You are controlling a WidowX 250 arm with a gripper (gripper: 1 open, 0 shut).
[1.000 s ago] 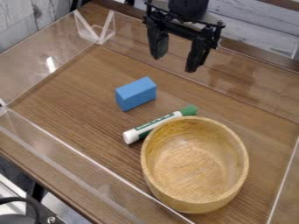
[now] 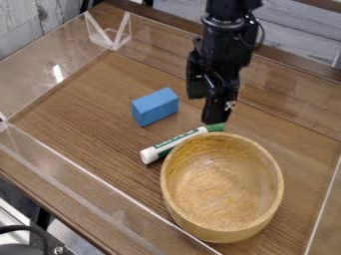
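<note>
My black gripper (image 2: 214,88) hangs open over the middle of the wooden surface, pointing down, with nothing seen held. Below it lies a white tube with a green cap (image 2: 173,145), diagonal, just beside the upper left of a round tan bowl (image 2: 221,214). A blue block (image 2: 155,106) rests to the left of the gripper.
The wooden surface (image 2: 80,129) is clear at left and at right of the bowl. A transparent rim runs along the edges, and a black cable (image 2: 32,232) shows at the lower left corner.
My gripper has come down and forward from the back of the surface toward the tube. The block, tube and bowl have not moved.
</note>
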